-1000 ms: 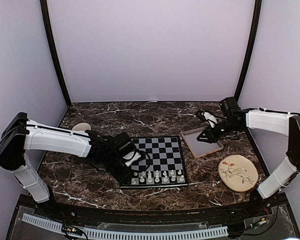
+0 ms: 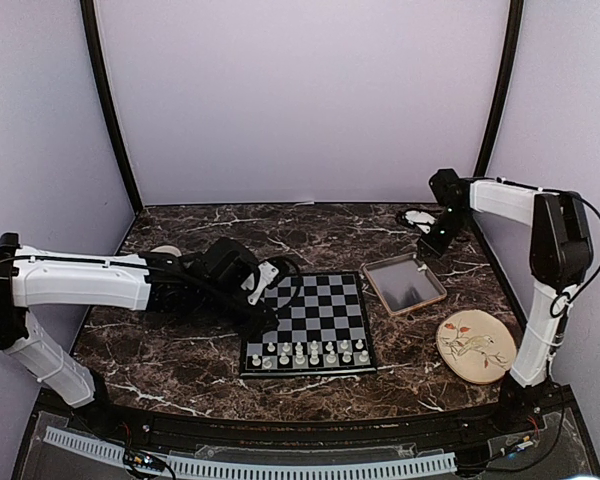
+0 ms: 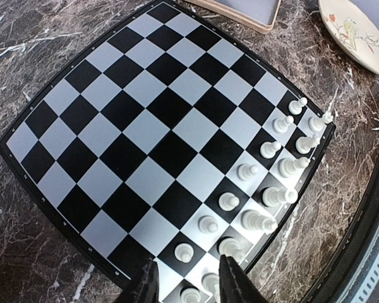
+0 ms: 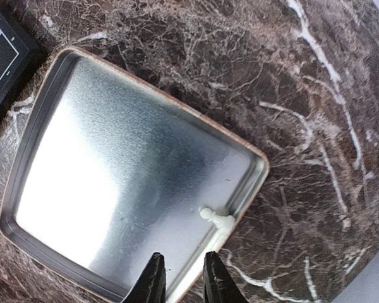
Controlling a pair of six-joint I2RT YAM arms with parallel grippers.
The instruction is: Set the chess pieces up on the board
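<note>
Small white chess pieces (image 2: 315, 353) stand upright in two rows along the near side of the black-and-grey board (image 2: 320, 300). Over the board's near-left part hovers my left gripper (image 2: 260, 327), its fingers apart and nothing held; in its wrist view, white pawns (image 3: 184, 252) stand on the squares beyond the fingertips. One white piece (image 4: 218, 219) lies on its side in the shallow tray (image 4: 158, 93), against the wall. Beside it is my right gripper, open and empty, with the piece outside its fingers.
A round plate with a leaf pattern (image 2: 477, 346) rests on the marble table at the right. Part of a white round object (image 2: 166, 250) shows behind the left arm. The table behind the board is clear.
My left gripper has risen away from the near-left corner, uncovering a piece there. My right arm has swung back and right, off the tray's middle, and the lying piece now shows.
</note>
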